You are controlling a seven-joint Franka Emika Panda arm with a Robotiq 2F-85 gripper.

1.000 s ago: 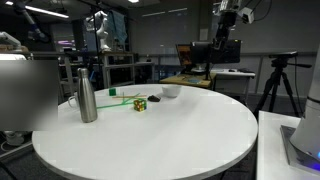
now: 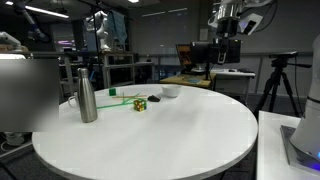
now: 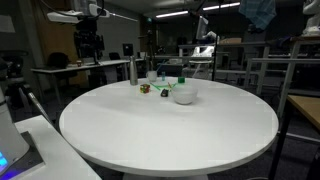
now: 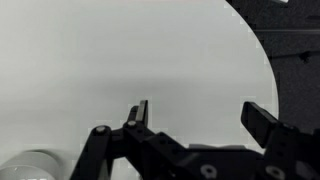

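My gripper is open in the wrist view, its two black fingers wide apart with only bare white tabletop between them. High above the table edge, the same gripper (image 2: 222, 58) hangs at upper right in exterior view 1. On the round white table (image 2: 180, 140) stand a steel bottle (image 2: 87, 97), a multicoloured cube (image 2: 140, 104) and a white bowl (image 2: 171, 91). Near them lie a small black object (image 2: 153, 98) and a green block (image 2: 112, 92). Exterior view 2 shows the bowl (image 3: 185, 95) apart from the gripper.
Thin green pieces (image 2: 119, 103) lie between bottle and cube. A dark grey panel (image 2: 30, 95) blocks the left of exterior view 1. Much of the tabletop is bare. A round white object (image 4: 30, 166) is partly cut off at the wrist view's lower left.
The arm and gripper have shifted slightly to the right in exterior view 1. The objects on the table have stayed where they were.
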